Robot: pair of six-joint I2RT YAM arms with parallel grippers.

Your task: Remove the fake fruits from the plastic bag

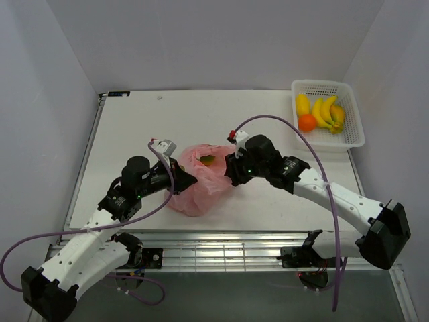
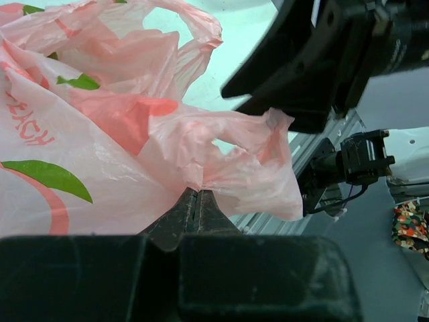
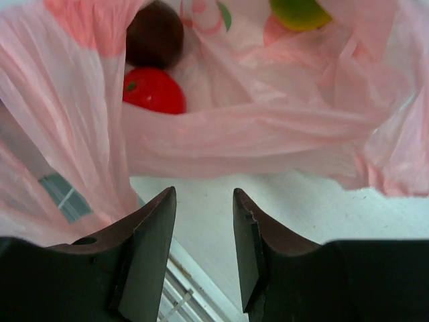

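Note:
A pink plastic bag (image 1: 200,194) lies crumpled at the table's middle. Inside, the right wrist view shows a red fruit (image 3: 153,90), a dark round fruit (image 3: 154,35) and part of a yellow-green fruit (image 3: 298,10). My left gripper is shut on the bag's pink film (image 2: 100,147). My right gripper is open beside the bag, with nothing between its fingers; its black body also shows at the upper right of the left wrist view.
A white basket (image 1: 355,134) at the back right holds bananas, an orange and other yellow fruit. The table (image 1: 134,114) is otherwise clear at the back and left. A metal rail (image 1: 221,248) runs along the front edge.

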